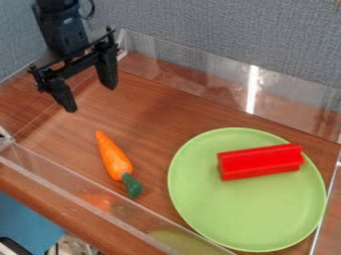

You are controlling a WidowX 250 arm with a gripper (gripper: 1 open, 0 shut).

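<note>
My black gripper point(88, 81) hangs open over the back left of the wooden table, with nothing between its fingers. An orange toy carrot point(115, 157) with a green top lies on the wood in front of it, lower in the view. To the right, a red block point(258, 161) lies on a round green plate point(233, 219).
A clear plastic wall point(252, 90) runs along the back, with another along the front left edge. The middle and back left of the table point(160, 115) are bare wood. A grey padded panel stands behind.
</note>
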